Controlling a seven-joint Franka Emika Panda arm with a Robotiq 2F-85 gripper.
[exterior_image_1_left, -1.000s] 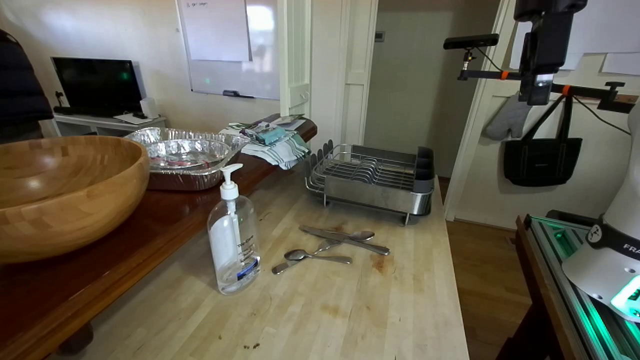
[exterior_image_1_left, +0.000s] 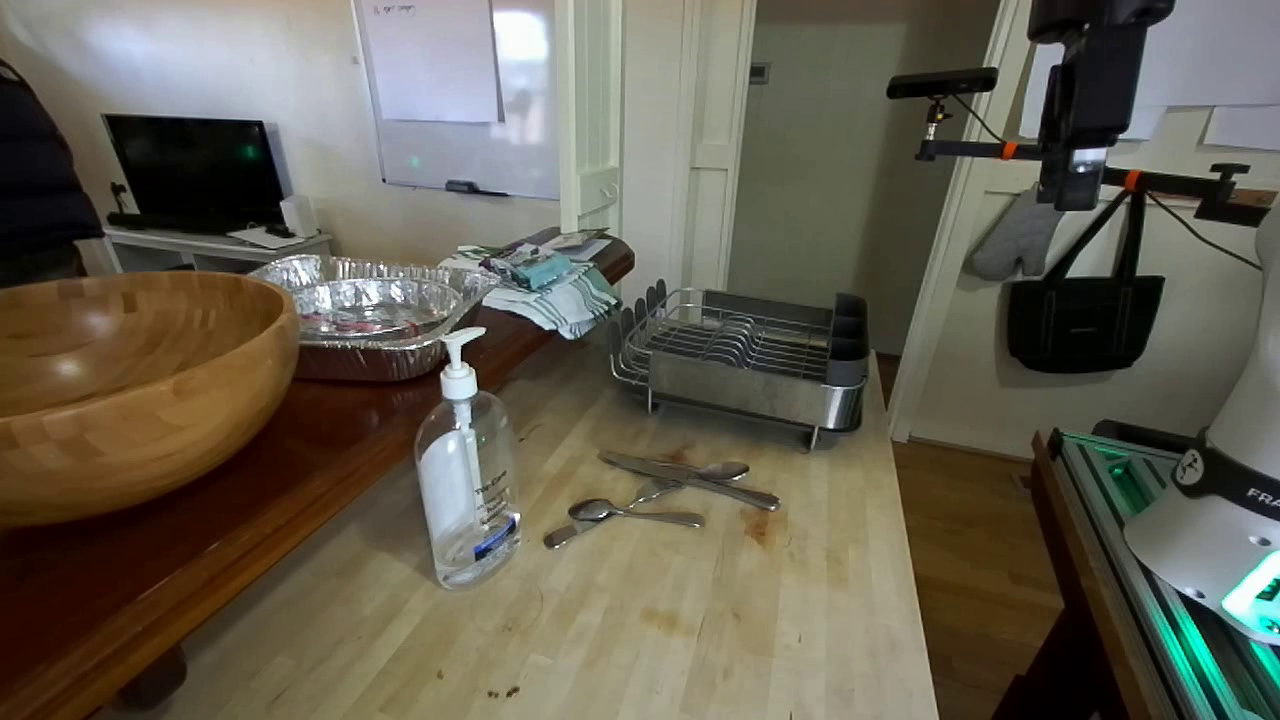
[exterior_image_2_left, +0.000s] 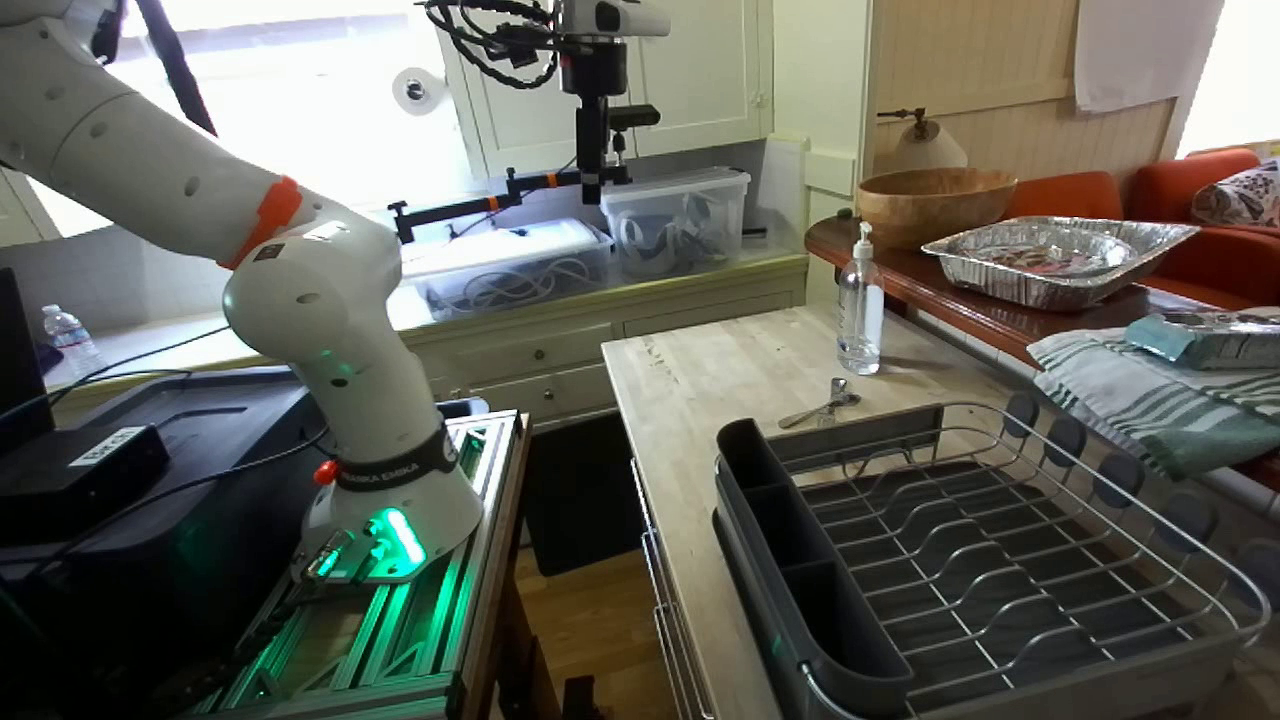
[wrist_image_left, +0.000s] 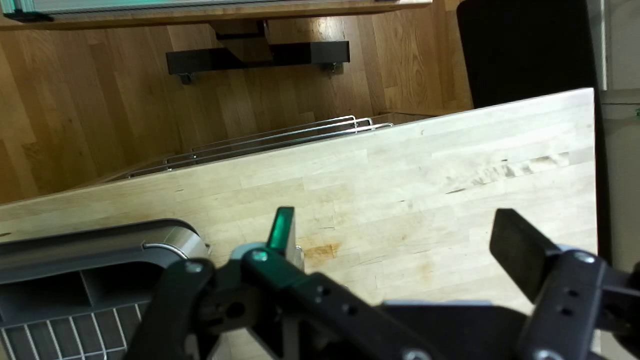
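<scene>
High above the counter, my gripper stands open, its two fingers wide apart with only the bare wood far below showing between them. In the first exterior view the gripper (exterior_image_1_left: 1071, 180) hangs at the upper right, well clear of everything on the counter. A loose pile of cutlery lies mid-counter: a knife (exterior_image_1_left: 720, 484) across one spoon, and another spoon (exterior_image_1_left: 591, 510) over a further handle. Behind the pile stands the dish rack (exterior_image_1_left: 744, 386), its wire bed empty. Its dark utensil holder (exterior_image_2_left: 780, 528) has compartments that look empty. In the wrist view the gripper's body hides most of the cutlery.
A clear pump bottle (exterior_image_1_left: 468, 498) stands upright beside the cutlery. On the adjoining dark table are a wooden bowl (exterior_image_1_left: 144, 384), foil trays (exterior_image_1_left: 372, 312) and a striped towel (exterior_image_1_left: 570, 302). The counter's near part is free. A floor gap separates counter and robot base.
</scene>
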